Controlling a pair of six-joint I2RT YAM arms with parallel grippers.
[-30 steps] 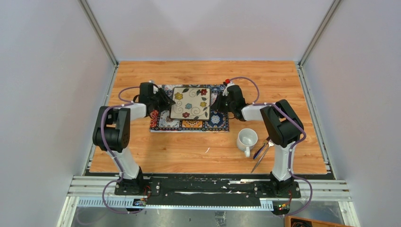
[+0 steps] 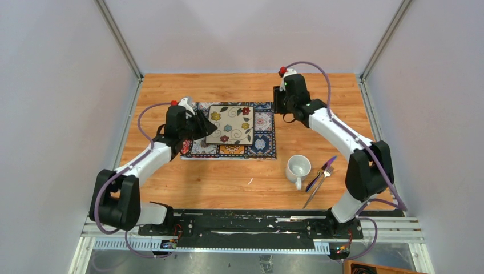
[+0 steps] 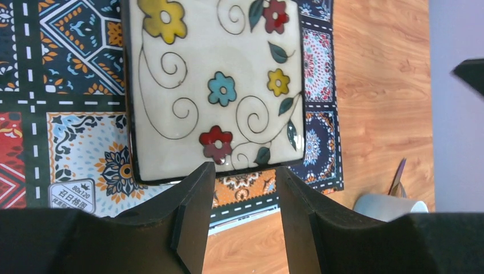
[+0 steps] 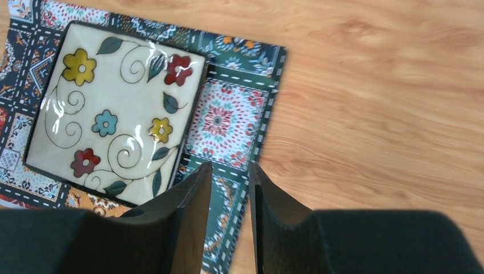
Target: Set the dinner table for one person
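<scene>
A square cream plate with painted flowers (image 2: 229, 124) lies on the patterned placemat (image 2: 263, 145). My left gripper is above the plate's near left part, its fingers apart and nothing between them. Off the placemat's right side, my right gripper hangs over the table, its fingers parted and empty. A white mug (image 2: 298, 168) stands on the wood at the right front, handle toward the front. Beside it lie a fork (image 2: 319, 185) and a purple-handled knife (image 2: 328, 164), partly overlapping.
Bare wood (image 2: 228, 185) stretches in front of the placemat, with a small white scrap (image 2: 250, 181) on it. Walls close in at the left, right and back. A dark rail (image 2: 245, 222) runs along the front edge.
Both arms have lifted. My right gripper has moved right and back, away from the plate; the left has shifted slightly right over its edge. The plate has not moved.
</scene>
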